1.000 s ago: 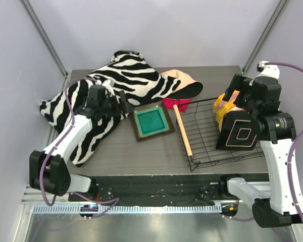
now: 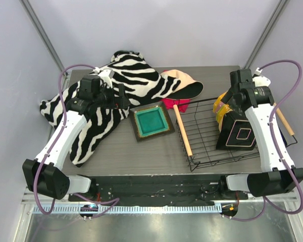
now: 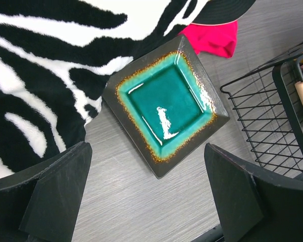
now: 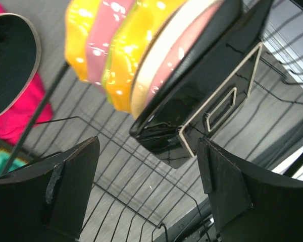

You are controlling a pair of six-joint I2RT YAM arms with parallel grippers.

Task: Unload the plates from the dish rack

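Observation:
The wire dish rack (image 2: pixel 207 160) on the right holds stacked plates: yellow and pink ones (image 4: pixel 123 63) and a black square plate (image 2: pixel 235 133) with a pale line pattern at the front. My right gripper hangs over the rack just beside the black plate, its fingers apart, nothing between them. A teal square plate with dark rim (image 3: pixel 166 108) lies flat on the table left of the rack. My left gripper (image 2: pixel 122 101) is open above the zebra cloth, near that plate.
A zebra cloth (image 2: pixel 91 131) covers the table's left and back. A red cloth (image 3: pixel 212 40) and a black-and-peach item (image 2: pixel 187 88) lie behind the rack. Bare table (image 2: pixel 121 156) shows at front middle.
My right arm has moved left and down over the plates in the rack. My left arm has shifted a little; the plates lie unchanged.

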